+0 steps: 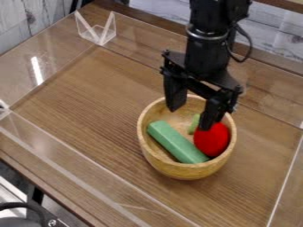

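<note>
A tan bowl (154, 152) sits on the wooden table, holding a green elongated object (175, 141), a red round object (212, 139) and a smaller green piece partly hidden behind the red one. My black gripper (196, 102) hangs over the back of the bowl, open, with its fingers spread left and right above the contents. I cannot tell whether the right finger touches the red object.
A clear plastic holder (95, 28) stands at the back left. The wooden table (77, 106) is clear left of the bowl and to its right. Dark cables lie at the lower left edge.
</note>
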